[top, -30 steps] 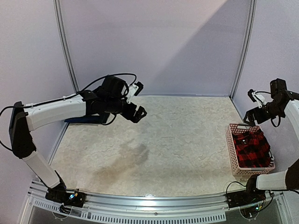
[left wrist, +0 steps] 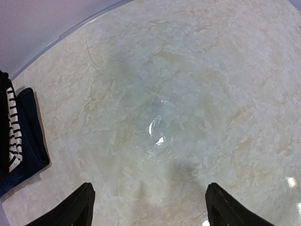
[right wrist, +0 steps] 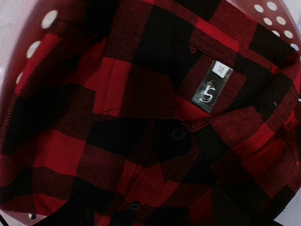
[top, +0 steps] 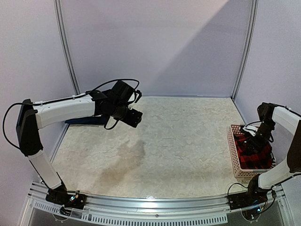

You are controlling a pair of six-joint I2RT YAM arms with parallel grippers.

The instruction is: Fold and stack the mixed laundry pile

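Note:
A red-and-black checked shirt (top: 248, 157) lies in the pink basket (top: 232, 149) at the right; its collar, label and buttons face up in the right wrist view. Low over it is my right gripper, its dark fingers apart on either side of the button line; whether they touch the cloth I cannot tell. Over the left-centre table, my left gripper hangs open and empty. Folded clothes form a stack at the far left: dark blue cloth (left wrist: 32, 136), a striped black-and-white piece (left wrist: 15, 136) and black cloth (left wrist: 3, 127). My left arm partly hides the stack from above.
The pale table (top: 188, 141) is bare between the stack and the basket. Walls (top: 155, 47) close in the back and both sides. The basket stands close to the right wall.
My right gripper has come down from above the basket's far end to the shirt inside. The left gripper has shifted slightly and turned, staying over the bare table.

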